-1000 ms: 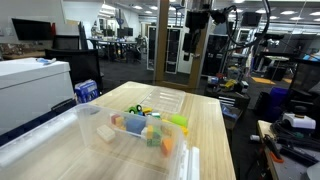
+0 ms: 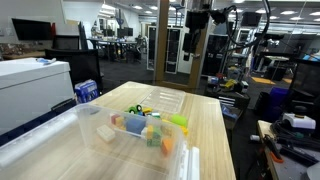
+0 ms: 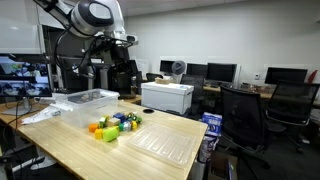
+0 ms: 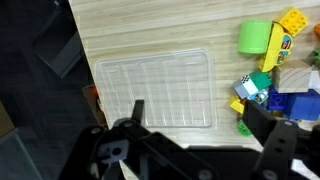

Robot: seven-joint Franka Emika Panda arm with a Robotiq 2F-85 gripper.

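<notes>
High over the table, my gripper stands open, its two black fingers wide apart and nothing between them. A flat whitish tray or lid (image 4: pixel 160 90) lies below it in the wrist view, and looks empty. To the right of that lies a loose group of coloured toys and blocks: a green cylinder (image 4: pixel 255 37), a yellow piece (image 4: pixel 279 46), a wooden cube (image 4: pixel 291 77) and a blue block (image 4: pixel 303 105). In exterior view 2 the same group (image 3: pixel 118 125) sits between the flat tray (image 3: pixel 165 143) and a clear bin (image 3: pixel 92 101).
The clear plastic bin (image 2: pixel 130 138) has high walls and stands at the near side in exterior view 1. A blue box (image 2: pixel 86 91) is beside the table, near a white cabinet (image 2: pixel 32 90). Bare wooden tabletop (image 2: pixel 207 125) shows around the tray.
</notes>
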